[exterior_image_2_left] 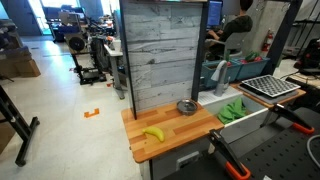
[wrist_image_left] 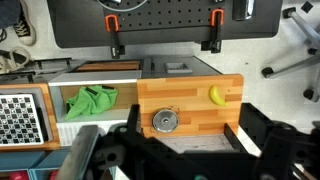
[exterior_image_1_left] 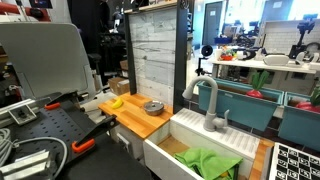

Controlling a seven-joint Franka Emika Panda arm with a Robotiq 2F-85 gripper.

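A yellow banana (wrist_image_left: 215, 95) lies on the wooden counter (wrist_image_left: 188, 88), near one end of it. On the same counter rests a small round metal bowl (wrist_image_left: 165, 121), apart from the banana; exterior view 2 shows the bowl (exterior_image_2_left: 187, 106) close to the sink side. A crumpled green cloth (exterior_image_1_left: 208, 162) is inside the white sink (exterior_image_1_left: 172, 124). In the wrist view my gripper hangs above the counter, open, its dark fingers spread wide with nothing held. The bowl and banana appear below the space between them. Neither exterior view shows the gripper clearly.
A pale faucet (exterior_image_1_left: 207, 101) rises behind the sink. A white dish rack (exterior_image_1_left: 296, 163) stands beyond it, with blue-grey bins (exterior_image_1_left: 240, 106) behind. A white plank panel (exterior_image_2_left: 168, 62) walls the counter's back. The dark table (exterior_image_1_left: 66, 122) carries red-handled clamps. Bare wood separates bowl and banana.
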